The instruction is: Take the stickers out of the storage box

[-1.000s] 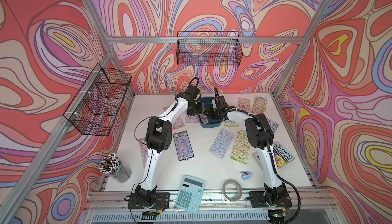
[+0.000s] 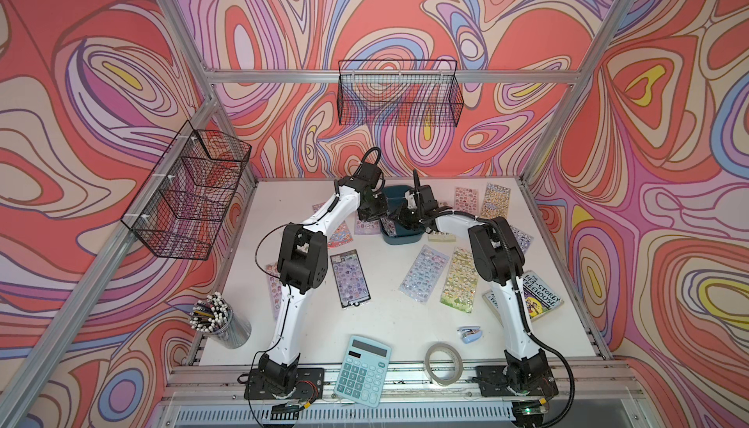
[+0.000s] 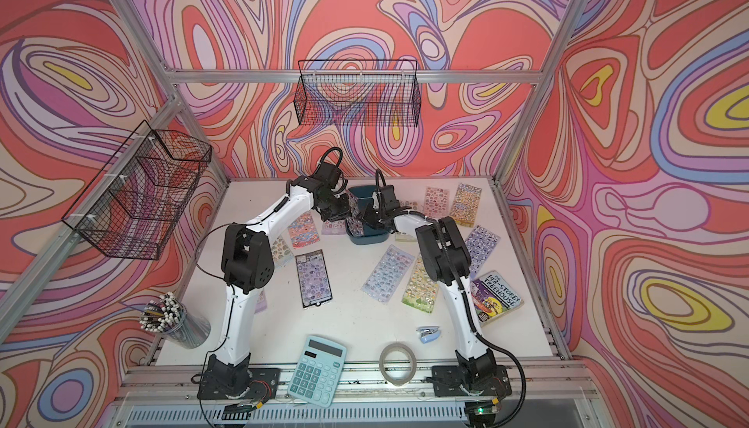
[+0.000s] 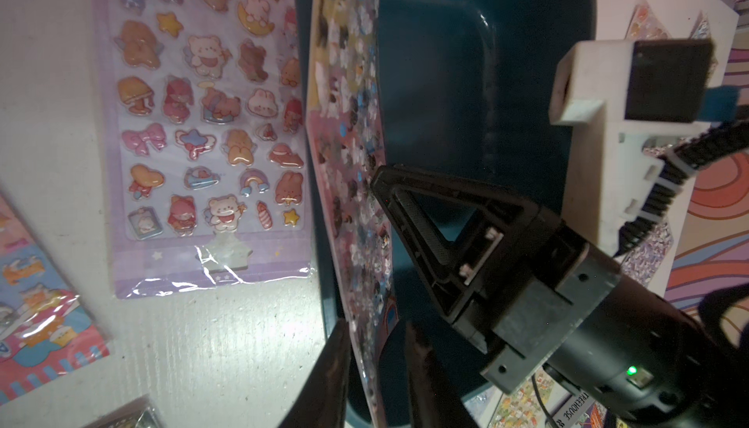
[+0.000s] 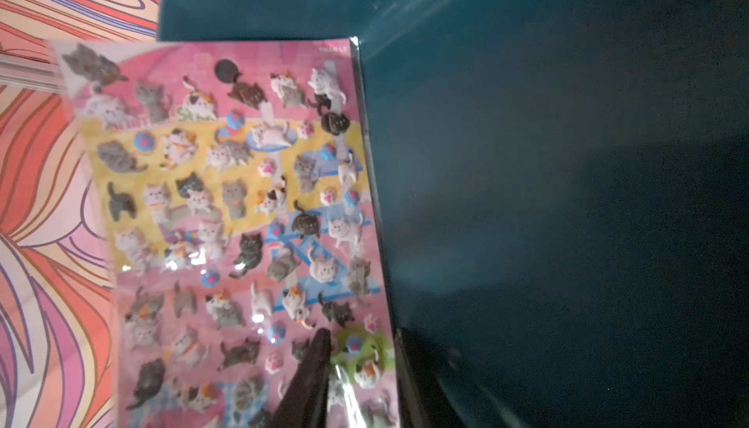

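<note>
A teal storage box (image 4: 476, 92) stands at the back middle of the table. A cat sticker sheet (image 5: 234, 217) stands on edge along the box's left side. My right gripper (image 3: 369, 221) reaches into the box and is shut on that sheet; its fingertip touches it in the left wrist view. My left gripper is over the box's left edge, fingers apart around the sheet's near end, blurred and part open. A lilac sticker sheet (image 4: 204, 123) lies on the table left of the box.
Several sticker sheets lie around the box. A book (image 2: 538, 295), stapler (image 2: 469, 333), tape roll (image 2: 443, 363), calculator (image 2: 362, 369) and pen cup (image 2: 230, 326) sit at the sides and front. Wire baskets (image 2: 399, 100) hang on the frame. The front middle is fairly clear.
My right gripper has shifted very slightly in the top left view over the last second; otherwise little visibly differs.
</note>
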